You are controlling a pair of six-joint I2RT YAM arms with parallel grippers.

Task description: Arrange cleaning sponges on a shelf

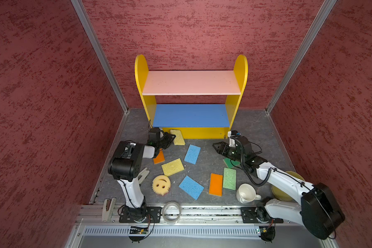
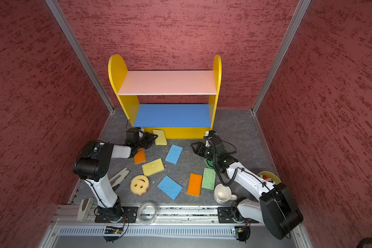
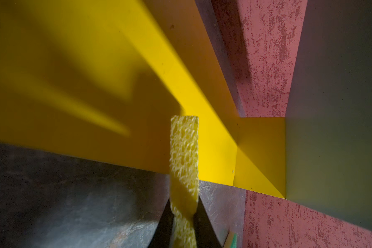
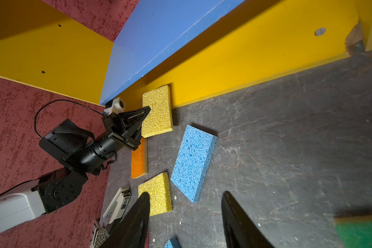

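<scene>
My left gripper [image 1: 169, 137] is shut on a yellow sponge [image 1: 177, 138] held upright at the yellow board under the blue shelf [image 1: 191, 115], near its left end; in the left wrist view the sponge [image 3: 184, 161] stands on edge between the fingers. A blue sponge [image 1: 192, 153], another yellow one [image 1: 172, 167] and an orange one [image 1: 158, 157] lie on the floor nearby. My right gripper hangs open over the floor on the right, empty. The pink shelf [image 1: 191, 81] is bare.
More sponges, orange [image 1: 215, 184] and green [image 1: 229, 178], lie in front with a biscuit-like face [image 1: 161, 185], a white cup [image 1: 246, 193] and a yellow bowl [image 2: 277, 177]. The floor right of the shelf unit is clear.
</scene>
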